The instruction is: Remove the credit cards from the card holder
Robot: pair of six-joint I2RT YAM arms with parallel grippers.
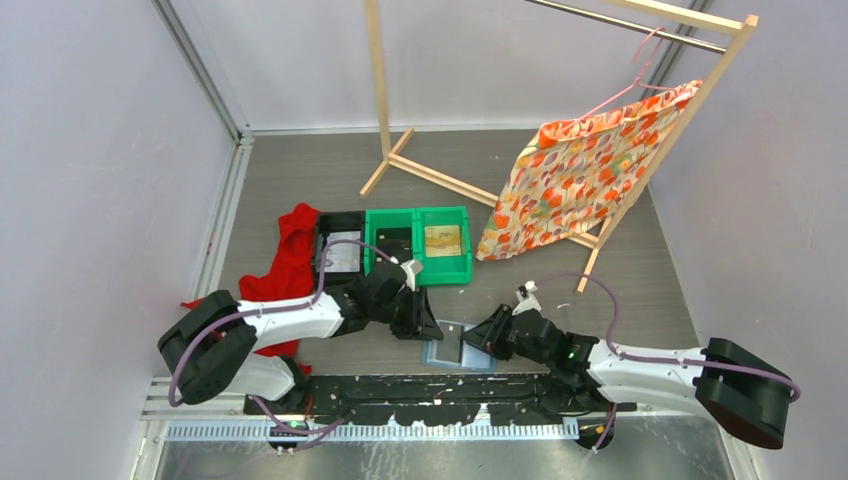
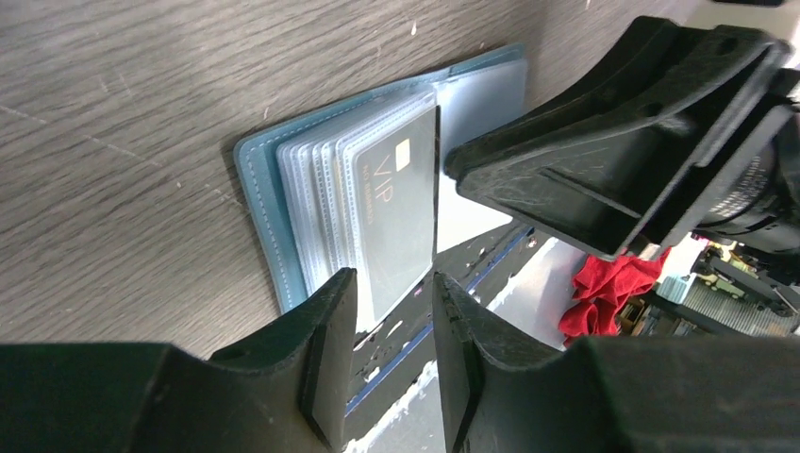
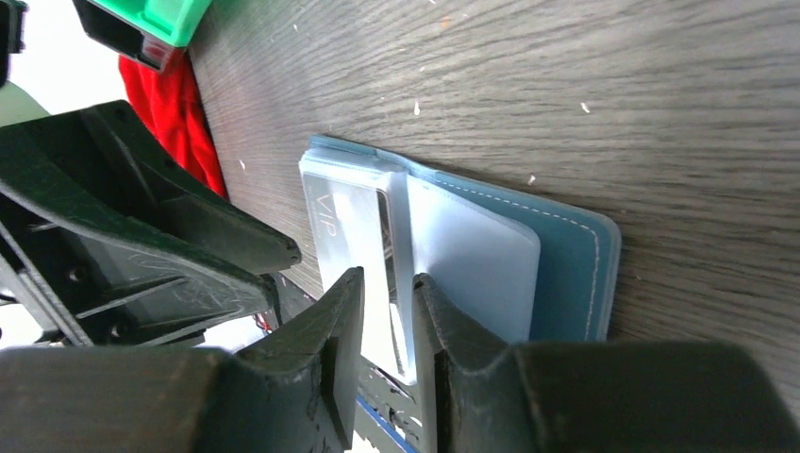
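Observation:
The blue card holder [image 1: 470,362] lies opened flat near the table's front edge. Its left side carries a stack of clear sleeves with a grey card marked VIP [image 2: 401,193] on top; a white sleeve [image 3: 476,250] covers the right side. My left gripper is part open over the sleeve stack, a gap between its fingertips. From the right, my right gripper is part open as well, its fingertips close to the inner edge of the VIP card's sleeve. Whether they touch it cannot be told. Neither gripper clearly grips anything.
Behind the holder stand a green box [image 1: 458,276] and a black tray [image 1: 322,262]. A red cloth [image 1: 290,255] lies to the left. At the back right, a patterned cloth [image 1: 580,175] hangs on a wooden rack. Both grippers are very close together.

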